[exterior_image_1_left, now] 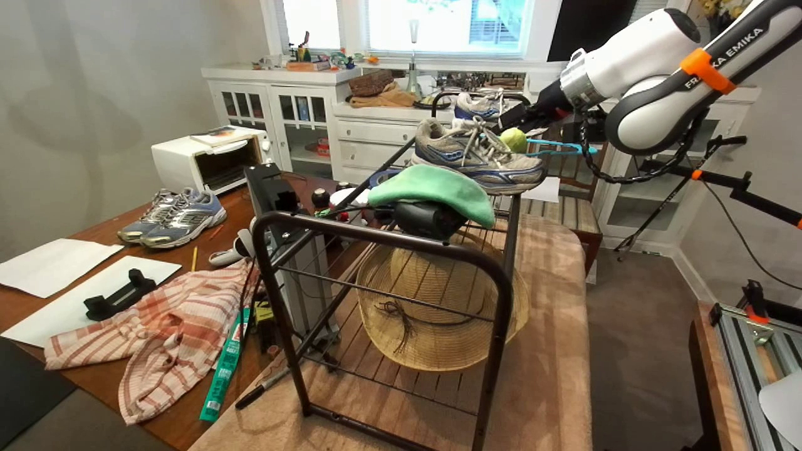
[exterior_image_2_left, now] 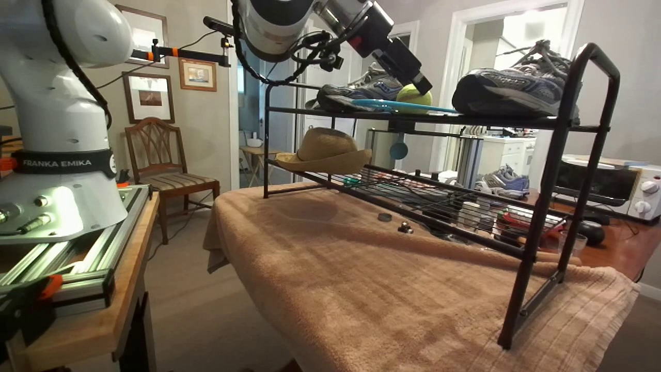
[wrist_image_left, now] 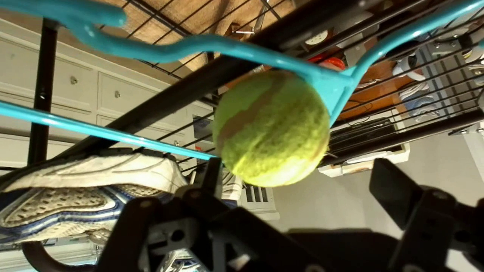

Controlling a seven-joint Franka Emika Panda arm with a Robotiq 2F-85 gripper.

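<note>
A yellow-green tennis ball (wrist_image_left: pixel 272 129) rests on the top tier of the dark metal rack (exterior_image_2_left: pixel 496 118), against a light-blue plastic hanger (wrist_image_left: pixel 338 86). My gripper is open, one finger at each side below the ball in the wrist view; a clear gap shows between the ball and the right finger. The left finger (wrist_image_left: pixel 211 176) comes close to the ball's edge, and contact cannot be told. In exterior view 2 the gripper (exterior_image_2_left: pixel 423 87) reaches down over the ball (exterior_image_2_left: pixel 413 98) from the robot's side.
Running shoes stand near the ball, one grey-blue (exterior_image_1_left: pixel 477 154) and one farther back (exterior_image_1_left: pixel 481 105). A green cloth (exterior_image_1_left: pixel 432 191) lies over a black object (exterior_image_1_left: pixel 428 219) at the rack's near end. A straw hat (exterior_image_2_left: pixel 328 152) sits below the top tier.
</note>
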